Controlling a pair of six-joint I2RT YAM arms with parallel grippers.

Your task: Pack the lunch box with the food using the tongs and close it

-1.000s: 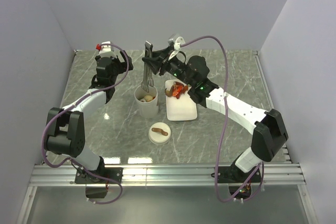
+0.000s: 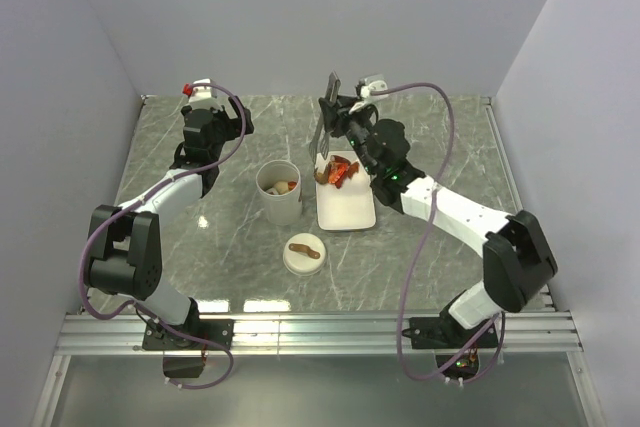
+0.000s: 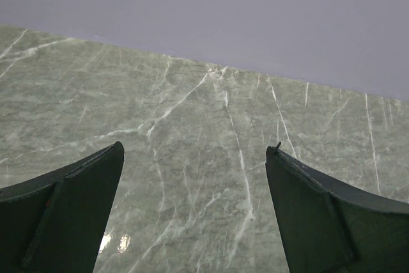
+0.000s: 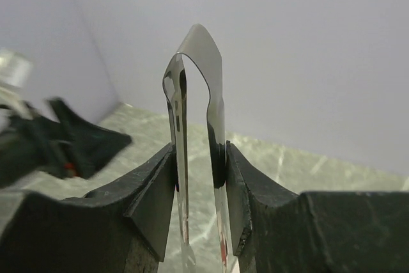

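Note:
Metal tongs stand upright in my right gripper, which is shut on them. In the top view those tongs hang over the upper left part of a white tray, where several reddish-brown food pieces lie. The tong tips are close to a brown piece; I cannot tell whether they touch it. A white round container stands open left of the tray, with food pieces inside. Its lid with a brown handle lies in front. My left gripper is open and empty, at the back left.
Bare marble table lies right of the tray. More clear surface shows between the left arm and the container. Walls close off the back and sides.
My right gripper has carried the tongs rightward, from above the white container to above the tray. The left arm, container, lid and tray have stayed put.

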